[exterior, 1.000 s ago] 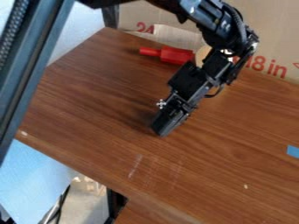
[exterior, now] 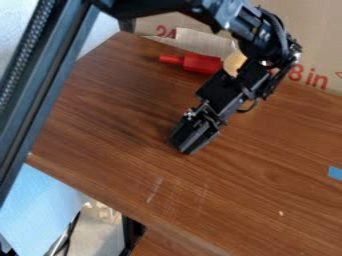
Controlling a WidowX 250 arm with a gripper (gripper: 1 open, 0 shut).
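My black gripper (exterior: 187, 135) reaches down from the top of the camera view to the middle of the wooden table (exterior: 160, 200), its tip low at the surface. Its fingertips are dark and bunched, so I cannot tell whether they are open or shut, or whether anything is between them. Behind the arm lie a red rolling-pin-like object (exterior: 190, 63) and a pale, light-wood piece (exterior: 234, 63), partly hidden by the arm.
A cardboard sheet (exterior: 318, 50) stands along the back, with a paler cardboard flap in front of it. A blue tape strip (exterior: 334, 172) is at the right. A metal frame post (exterior: 34, 80) runs along the left. The table's front is mostly clear.
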